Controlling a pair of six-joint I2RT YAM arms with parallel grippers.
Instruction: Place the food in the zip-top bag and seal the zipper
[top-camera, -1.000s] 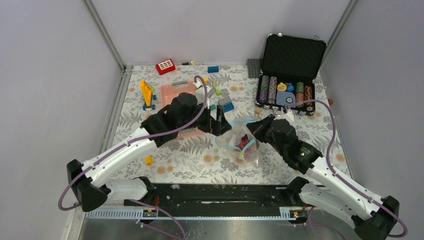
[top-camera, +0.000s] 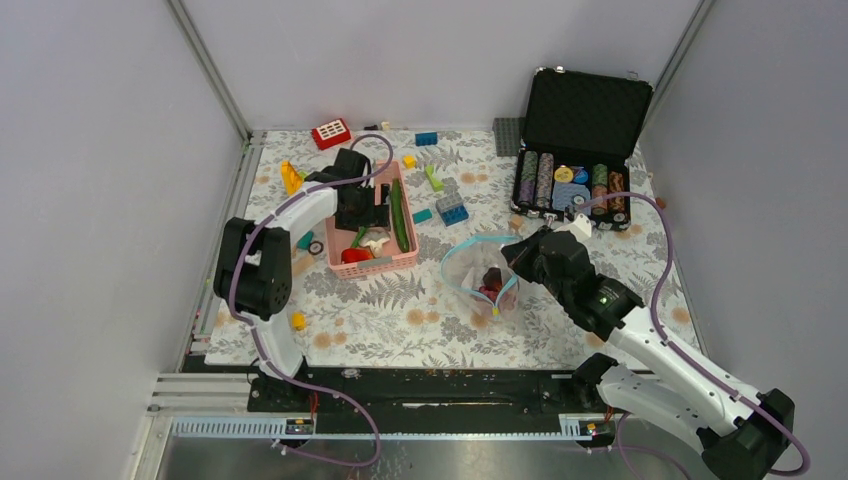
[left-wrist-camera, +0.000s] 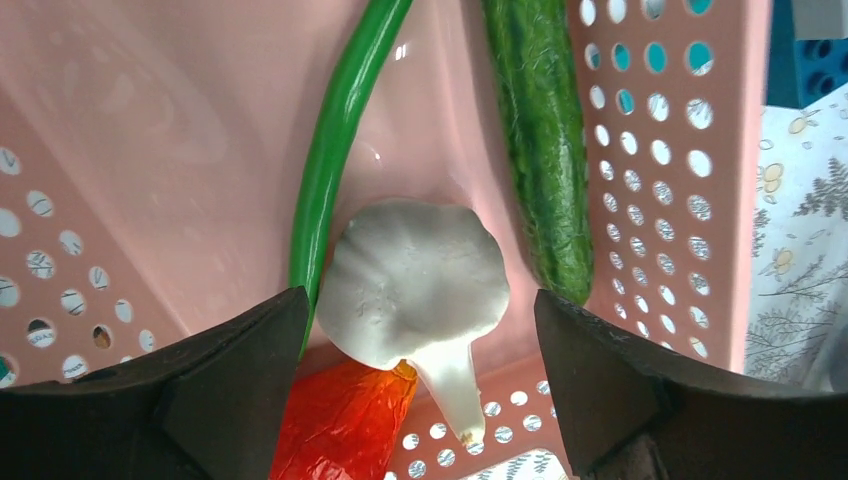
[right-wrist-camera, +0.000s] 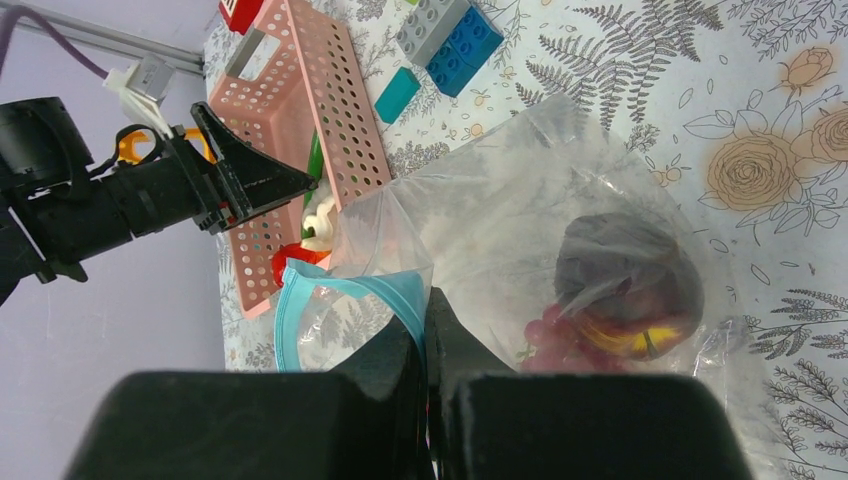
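In the pink basket (left-wrist-camera: 200, 120), seen from the left wrist, lie a white garlic-like bulb (left-wrist-camera: 413, 280), a green bean or scallion (left-wrist-camera: 330, 160), a cucumber (left-wrist-camera: 535, 130) and a red pepper (left-wrist-camera: 335, 430). My left gripper is open over the bulb, fingers either side of it. My right gripper is shut at the blue-rimmed edge of the zip bag (top-camera: 480, 255); the bag's rim runs between its fingers. Through the clear plastic show a dark round item (right-wrist-camera: 625, 270) and red grapes (right-wrist-camera: 550, 340).
An open chip case (top-camera: 572, 190) fills the back right. Toy bricks (top-camera: 451, 208) and small pieces lie round the basket. The table front between basket and bag is largely clear.
My left arm has swung back left from beside the bag to over the basket. The bag and right gripper have shifted slightly to the right.
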